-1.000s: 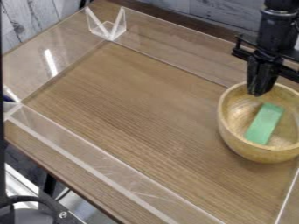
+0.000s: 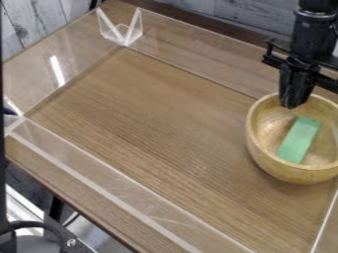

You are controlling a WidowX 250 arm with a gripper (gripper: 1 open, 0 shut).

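At the right of the table stands a round tan bowl (image 2: 268, 148) with a green rectangular object (image 2: 298, 140) lying inside it. My gripper (image 2: 292, 101) is at the bowl's far rim, pointing down from the black arm at the top right. It looks shut, with nothing visible between its fingers; whether it touches the rim cannot be told.
The wooden table (image 2: 145, 128) is clear across its middle and left, bordered by clear plastic edges. A small clear plastic corner piece sits at the back left. Dark cabling shows at the bottom left corner.
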